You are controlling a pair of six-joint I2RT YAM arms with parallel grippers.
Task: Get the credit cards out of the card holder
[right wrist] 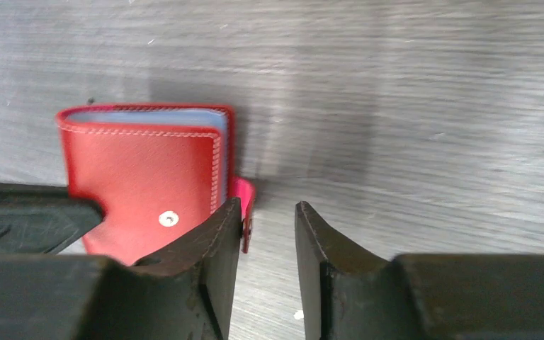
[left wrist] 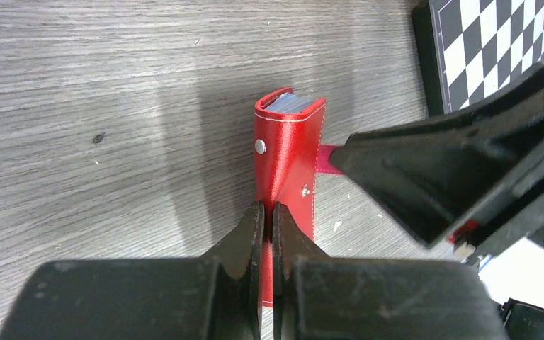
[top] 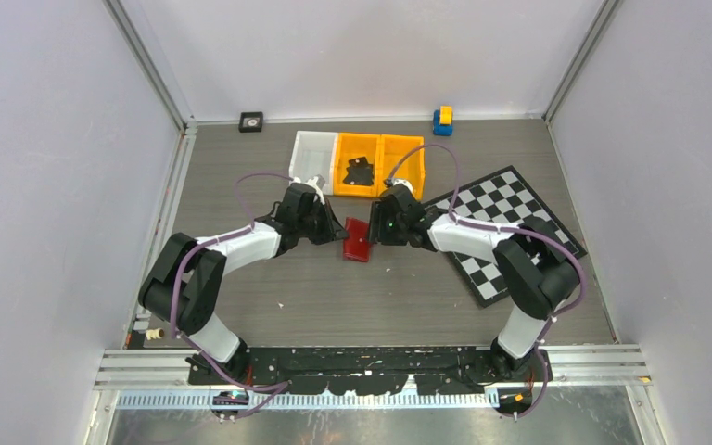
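The red card holder (top: pixel 356 243) is held above the table, with my left gripper shut on its side edge. In the left wrist view, bluish-white cards (left wrist: pixel 290 104) show inside its open top, and a pink tab (left wrist: pixel 327 159) sticks out from its right side. My right gripper is part open beside the holder. In the right wrist view, the pink tab (right wrist: pixel 244 191) is by the inner side of the left finger (right wrist: pixel 225 227), and bare table shows through the rest of the gap. Whether finger and tab touch, I cannot tell.
A white bin (top: pixel 313 151) and two yellow bins stand behind the arms; dark pieces (top: pixel 359 172) lie in the middle one. The checkerboard (top: pixel 510 209) is under the right arm. Clear table (top: pixel 371 311) extends in front of the holder.
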